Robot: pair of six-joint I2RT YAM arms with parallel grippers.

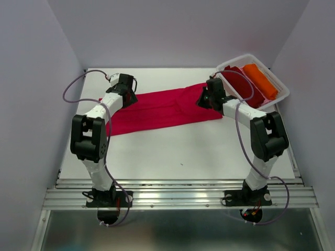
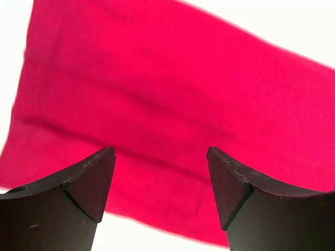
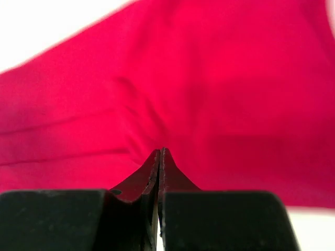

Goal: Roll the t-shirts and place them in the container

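Observation:
A red t-shirt (image 1: pixel 157 116) lies stretched into a long band across the table, with lengthwise fold lines and a rumpled area toward its right part. Over its left end my left gripper (image 1: pixel 134 100) stands open; the left wrist view shows red cloth (image 2: pixel 167 89) below the parted fingers (image 2: pixel 86 183) and nothing gripped. Near the right end hovers my right gripper (image 1: pixel 201 102), its fingertips together. In the right wrist view the closed tips (image 3: pixel 161 151) appear in front of the creased cloth (image 3: pixel 235 104), with no fabric visible between them.
A white basket (image 1: pixel 282 93) at the back right holds a dark red bundle (image 1: pixel 242 83) and an orange bundle (image 1: pixel 260 81). The front of the white table (image 1: pixel 178 157) is bare. Grey walls enclose the back and sides.

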